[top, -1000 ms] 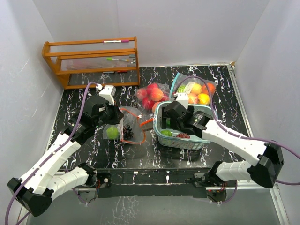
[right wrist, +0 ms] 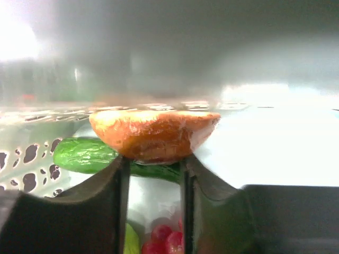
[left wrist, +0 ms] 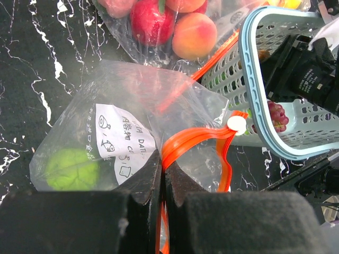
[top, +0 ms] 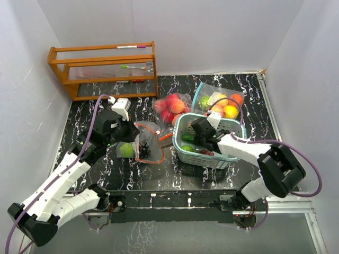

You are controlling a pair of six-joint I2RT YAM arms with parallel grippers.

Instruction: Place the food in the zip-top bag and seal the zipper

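My left gripper is shut on the orange-zippered edge of the open zip top bag, which holds a green fruit and, in the top view, dark grapes. My right gripper is down inside the teal basket, its fingers partly apart around the lower part of a brown rounded food; whether they grip it is unclear. A cucumber lies behind it, with red grapes below.
Two filled bags, one of peaches and one of mixed fruit, lie behind the bag and basket. A wooden rack stands at back left.
My right arm has moved up and back, its gripper shifting slightly right and deeper within the basket. The left arm and bag have not visibly moved.
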